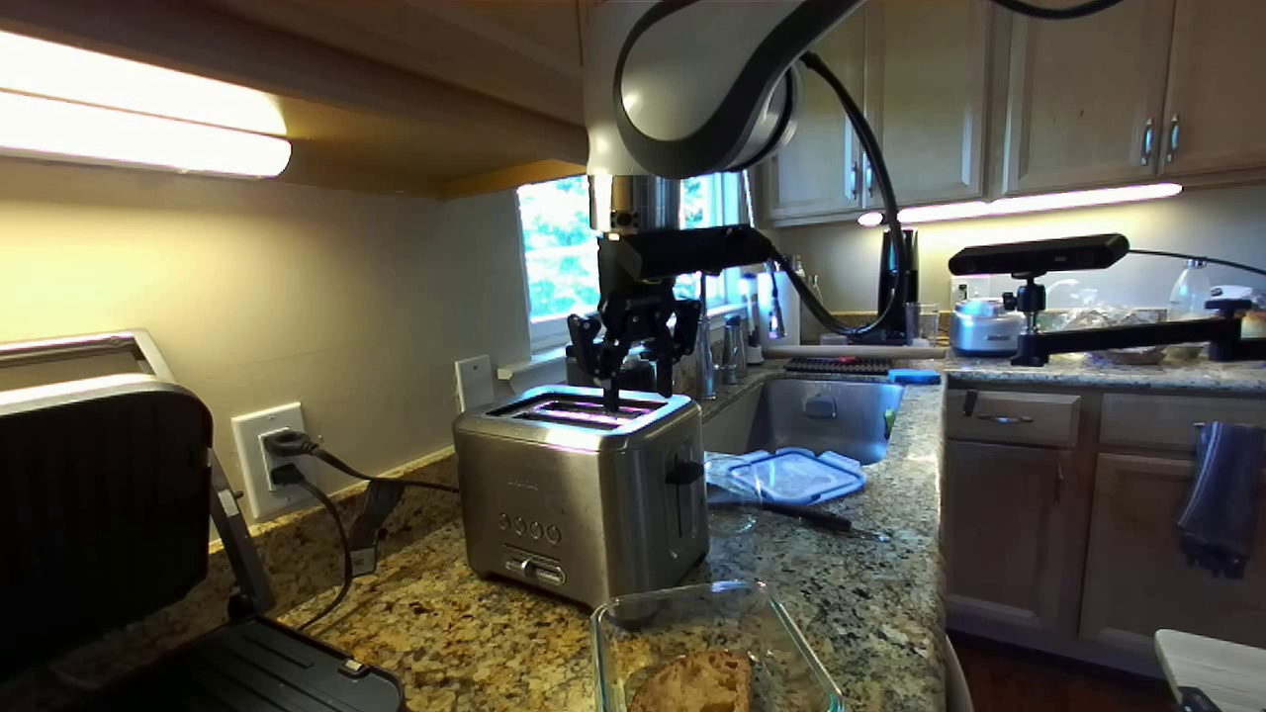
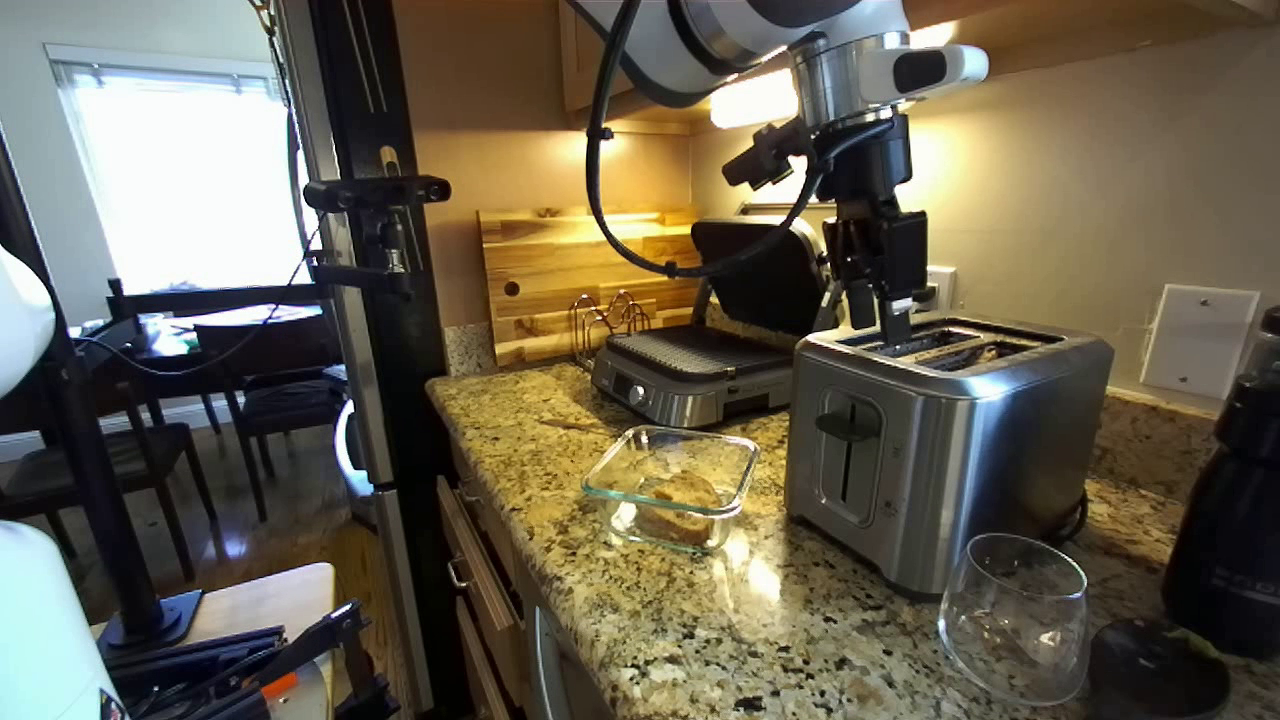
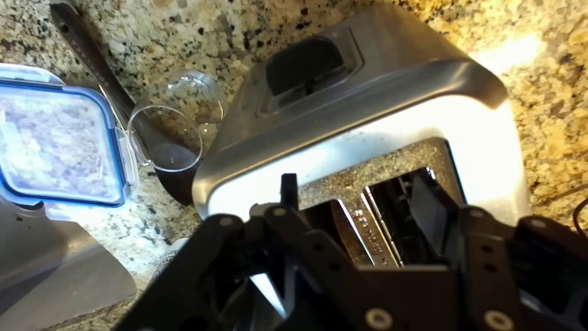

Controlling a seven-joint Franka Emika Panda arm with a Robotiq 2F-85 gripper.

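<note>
The steel toaster stands on the counter with its slots facing up. Directly over its top is my gripper, pointing down. The wrist view shows its fingers apart: one fingertip lies over the near part of the slot area, the other finger over the far slot. One fingertip comes down to the slot opening. No object can be made out held between them. Something brownish shows in one slot in exterior view 2, but what it is cannot be told. A brown bread slice lies in the glass dish.
A clear glass stands close to the toaster's lever side. Near it are a blue-rimmed lid and a dark-handled utensil. An open grill press sits behind the dish, and cabinets hang overhead.
</note>
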